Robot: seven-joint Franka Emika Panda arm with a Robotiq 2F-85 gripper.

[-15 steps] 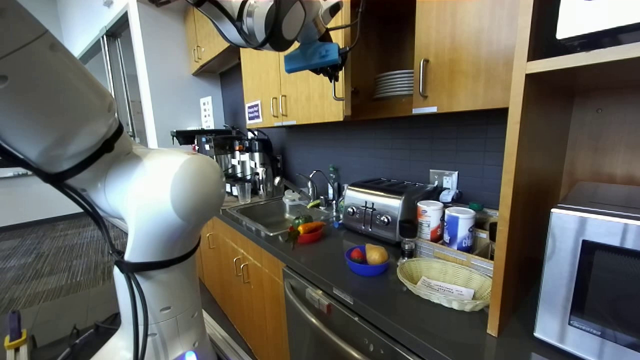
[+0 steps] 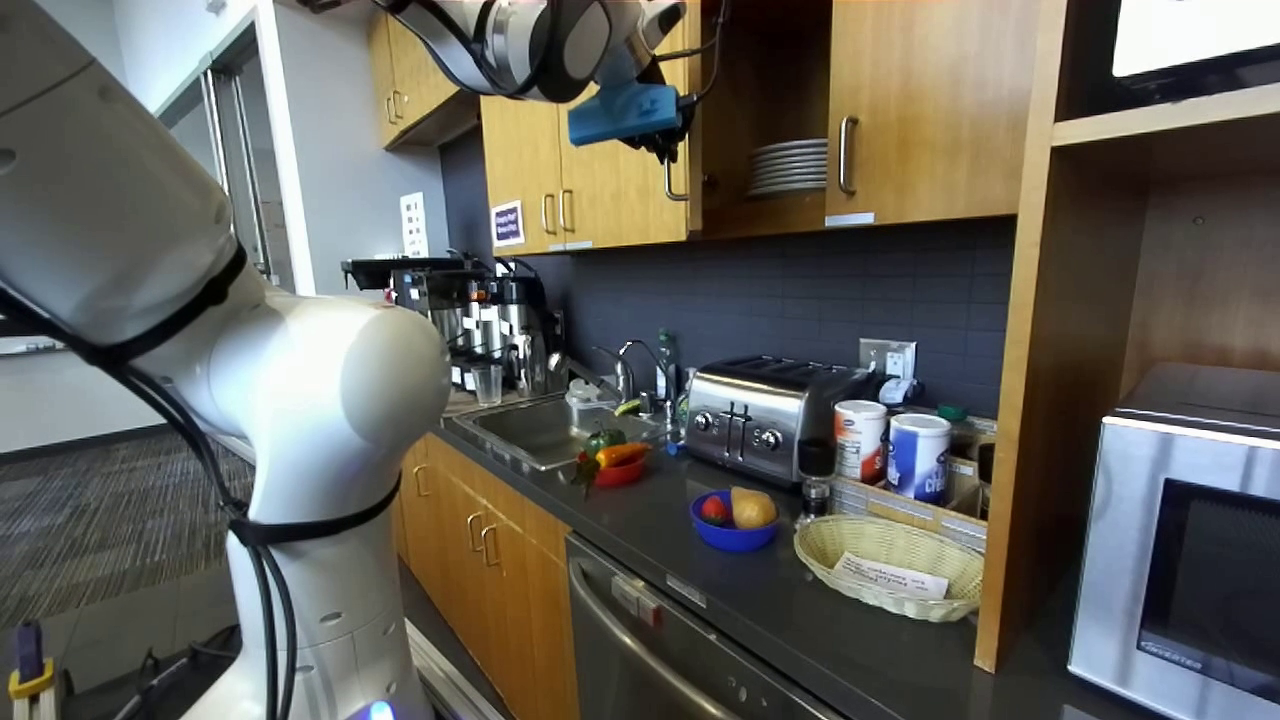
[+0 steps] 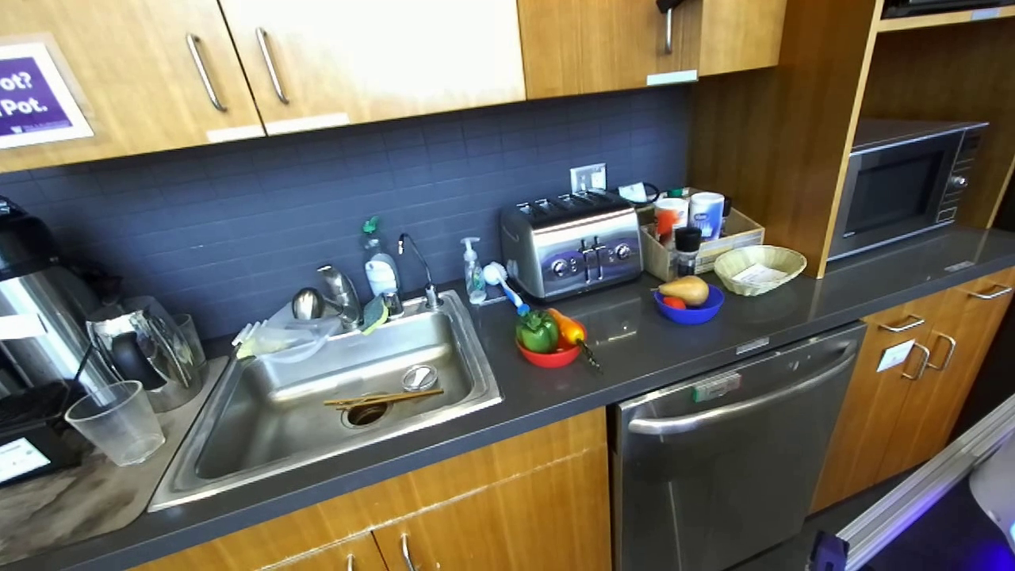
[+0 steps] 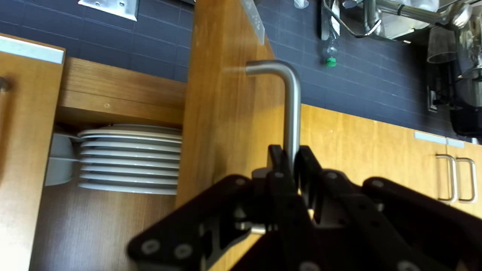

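Note:
In the wrist view, the black fingers of my gripper are shut on the metal handle (image 4: pixel 292 104) of an upper cabinet door. That wooden door (image 4: pixel 221 99) stands swung open, its edge toward the camera. Behind it, inside the cabinet, a stack of white plates (image 4: pixel 131 160) shows, with what look like pale bowls (image 4: pixel 61 158) beside it. In exterior view 1 my gripper (image 2: pixel 667 154) is high up at the top of the door handle (image 2: pixel 675 182), and the plates (image 2: pixel 788 166) show in the open cabinet. Exterior view 2 has the handle (image 3: pixel 668 30) at its top edge.
The neighbouring cabinet door (image 2: pixel 930 108) is shut. Below on the counter stand a toaster (image 2: pixel 768 414), a blue bowl (image 2: pixel 733 534) with food, a red bowl (image 3: pixel 549 358), a wicker basket (image 2: pixel 888 564) and a sink (image 3: pixel 333 400). The air in front of the cabinets looks clear.

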